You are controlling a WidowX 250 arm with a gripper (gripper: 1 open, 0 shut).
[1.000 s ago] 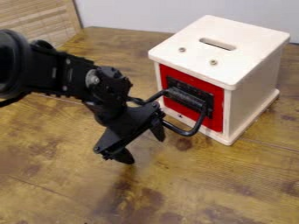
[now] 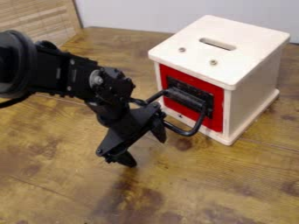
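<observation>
My black gripper [image 2: 140,144] hangs low over the wooden table, left of and in front of a cream wooden box [image 2: 247,96] with a red front panel [image 2: 176,65]. A black bent handle [image 2: 187,131] sticks out from a dark fitting on that panel toward the gripper. The fingertips point down at the table with a gap between them, and I see nothing held there. Whether the handle touches the gripper body is unclear.
The wooden table [image 2: 70,192] is clear in front and to the left. A pale wall runs along the back, with a light slatted board at the top left.
</observation>
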